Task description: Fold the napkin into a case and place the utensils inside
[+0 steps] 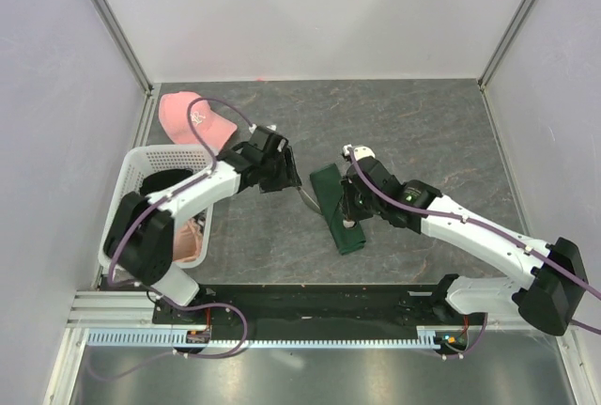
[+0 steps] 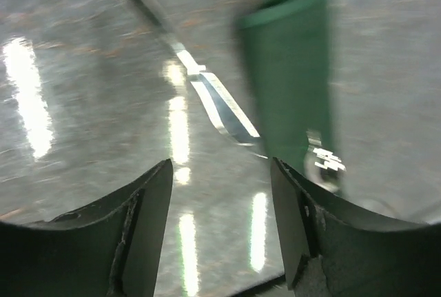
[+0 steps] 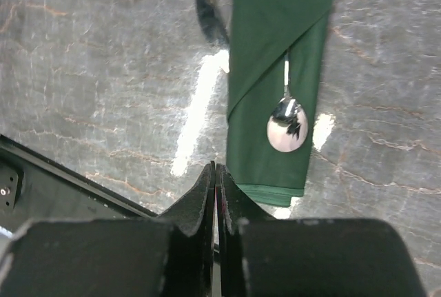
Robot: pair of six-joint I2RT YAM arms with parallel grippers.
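Note:
The green napkin (image 3: 275, 83), folded into a long narrow case with a slanting flap, lies on the table. On its lower part rests a spoon (image 3: 287, 126), bowl showing and handle running under the flap. A knife (image 2: 224, 107) is left of the napkin, its blade tip close to the napkin's left edge; motion blur softens it in the left wrist view. My left gripper (image 1: 296, 185) is open with nothing between its fingers, near the knife's handle end. Over the napkin, my right gripper is shut, nothing showing between its fingers.
A white basket (image 1: 122, 200) with dark and pinkish things inside stands at the left. Pink cloth (image 1: 192, 119) lies at the back left. The table's back and right are otherwise clear; a dark rail (image 3: 76, 180) runs along the front edge.

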